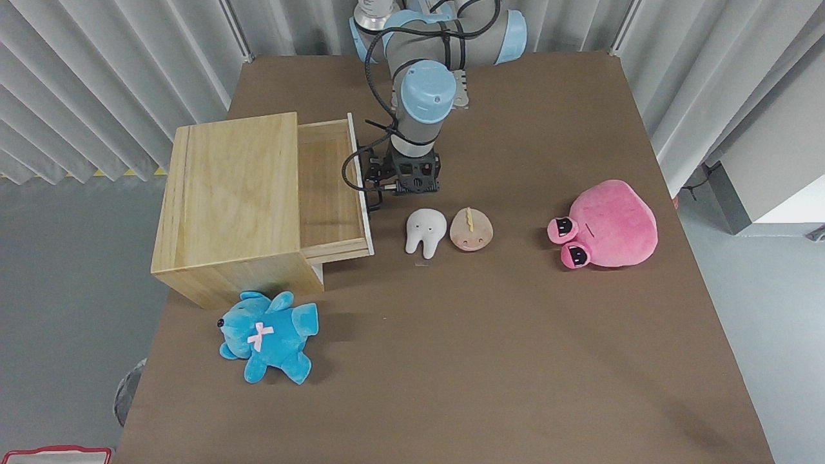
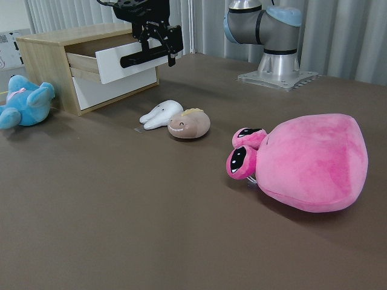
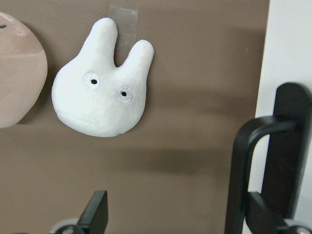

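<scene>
The wooden cabinet (image 1: 224,193) has its top drawer (image 1: 325,185) pulled out, wood interior showing. My gripper is at the drawer's black handle (image 3: 239,165), one finger at the bar, the other out over the table; it looks open. In the left view its black body hangs at the white drawer front (image 2: 109,66). A white plush (image 3: 100,97) and a round beige plush (image 1: 471,237) lie on the table beside the cabinet.
A blue bear (image 1: 278,348) lies below the cabinet. A pink plush (image 1: 615,224) is on the right. The front of the table (image 1: 503,371) is clear.
</scene>
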